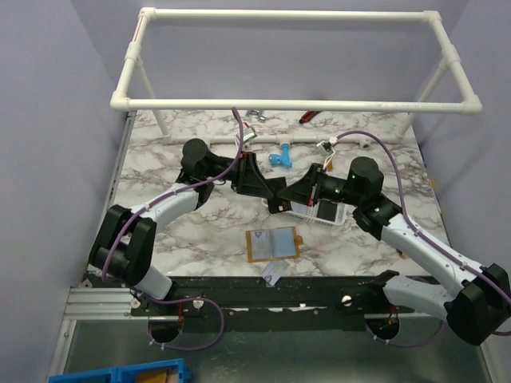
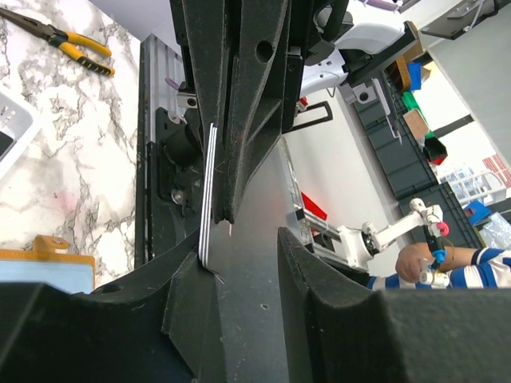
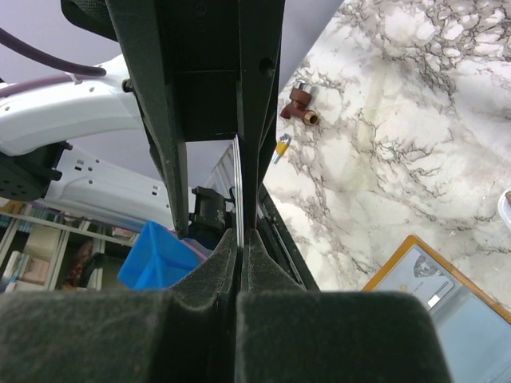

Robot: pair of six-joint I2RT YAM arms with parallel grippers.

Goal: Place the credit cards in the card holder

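A dark card (image 1: 277, 206) is held up over the table between my two grippers. My right gripper is shut on it; the card shows edge-on as a thin pale line (image 3: 237, 183) running up from those fingertips. My left gripper stands open around the card, whose pale edge (image 2: 207, 199) lies close to one left finger. Whether that finger touches it, I cannot tell. What looks like the card holder (image 1: 273, 244), tan-edged with pale panels, is spread open on the table below.
A white tray (image 1: 338, 217) with dark and pale items sits partly under my right arm. A clear or pale piece (image 1: 275, 272) lies at the table's front edge. Behind the grippers are a blue pipe fitting (image 1: 281, 155) and a red-handled tool (image 1: 309, 116).
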